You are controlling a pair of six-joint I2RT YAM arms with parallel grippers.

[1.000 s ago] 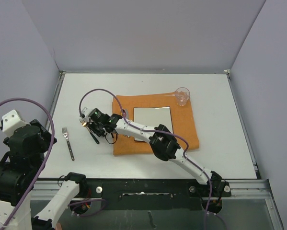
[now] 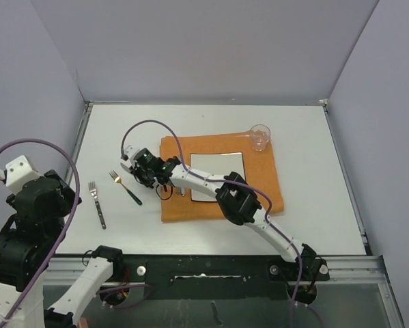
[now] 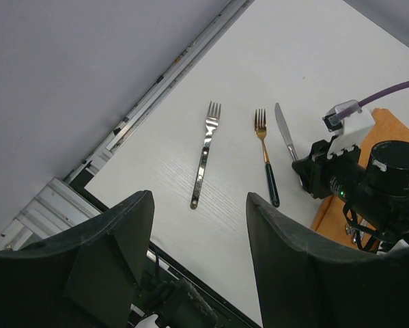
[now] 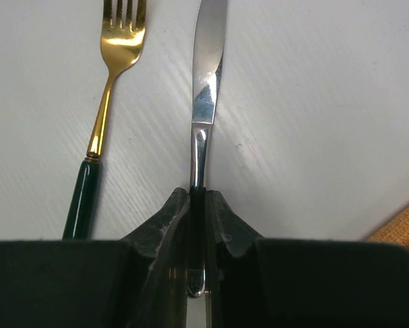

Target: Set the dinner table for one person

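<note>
A silver table knife (image 3: 283, 127) lies on the white table, right of the gold fork with green handle (image 3: 261, 133). My right gripper is down over the knife's handle (image 4: 206, 82), fingertips close about it; whether it grips is unclear. A silver fork (image 2: 97, 203) lies further left. A square white plate (image 2: 217, 164) rests on the orange placemat (image 2: 265, 178), partly hidden by the right arm. My left gripper hangs open at the left, nothing between its fingers.
A glass (image 2: 260, 137) stands at the placemat's back right corner. Bare table (image 2: 313, 184) lies right of the placemat and behind it. Walls enclose the back and sides.
My right gripper has moved slightly right, away from the gold fork, which is more exposed in the top view. The left arm has not moved.
</note>
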